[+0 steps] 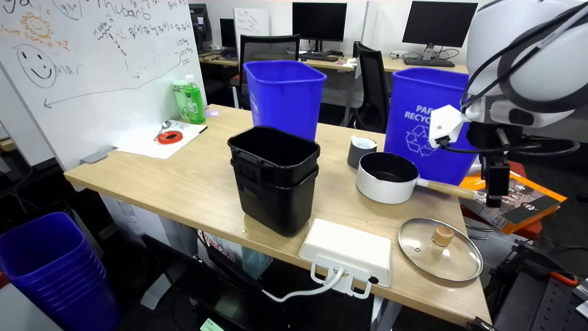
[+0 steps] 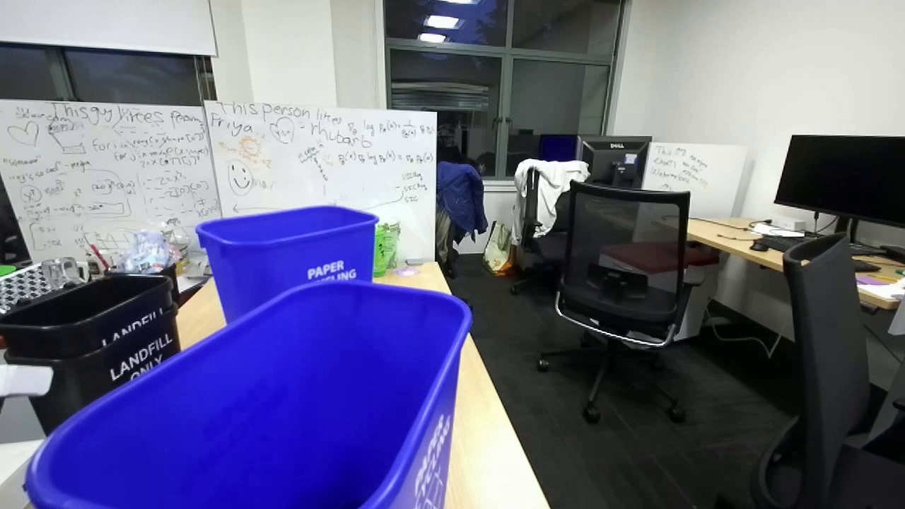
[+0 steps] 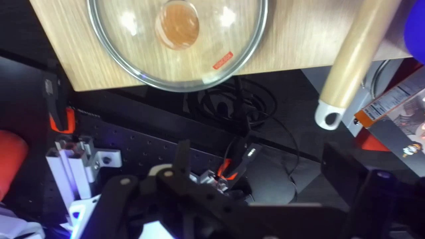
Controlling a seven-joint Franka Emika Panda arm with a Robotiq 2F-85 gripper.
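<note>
My gripper is open, its dark fingers wide apart with nothing between them. In exterior view 1 the gripper points down beyond the table's right edge, close to the end of the pot's handle. The white pot has a dark inside and stands uncovered on the table. Its wooden handle juts past the edge, and in the wrist view it lies above the right finger. A glass lid with a round wooden knob lies flat at the near right corner.
Two nested black bins stand mid-table, with blue bins behind. A dark cup sits by the pot, and a white box lies at the front edge. Off the table's right side is an orange box. The left tabletop is mostly clear.
</note>
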